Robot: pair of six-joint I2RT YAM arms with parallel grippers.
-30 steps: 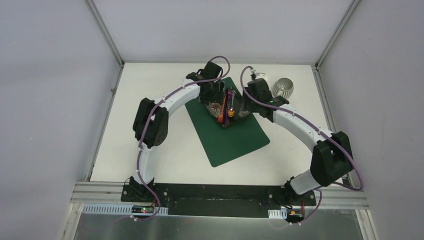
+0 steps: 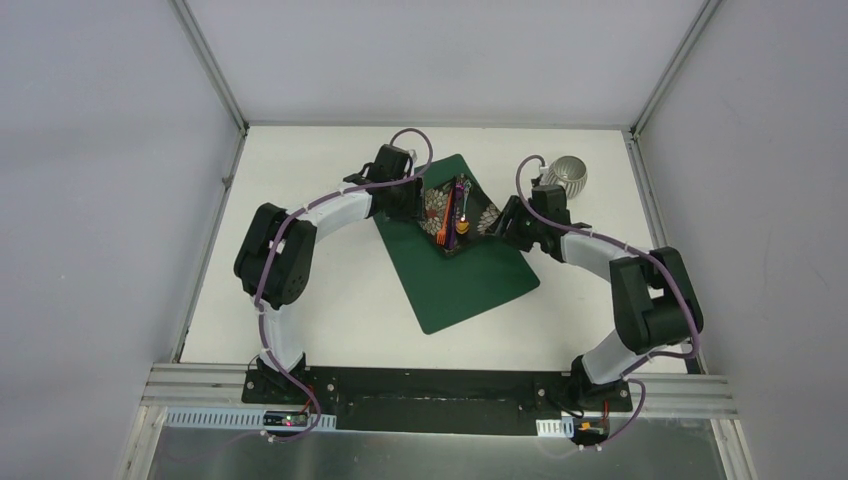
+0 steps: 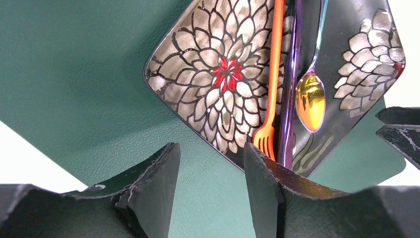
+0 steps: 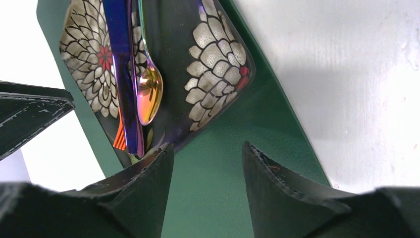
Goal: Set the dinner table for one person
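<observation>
A square dark plate with white-petalled flowers (image 3: pixel 198 84) lies on a green mat (image 2: pixel 465 300). On it rest an orange fork (image 3: pixel 271 99), a purple knife (image 4: pixel 119 59) and a rainbow-gold spoon (image 3: pixel 310 101). My left gripper is open beside the plate's left side, nothing between its fingers. My right gripper is open at the plate's other side, over the mat, also empty.
A ribbed cup (image 2: pixel 567 172) stands at the back right on the white table (image 2: pixel 290 170), beside the right arm. The table's left part and the mat's front are clear.
Both arms have moved outward from above the plate, the left toward the left and down-image, the right toward the right and down-image. The plate and cutlery look unmoved.
</observation>
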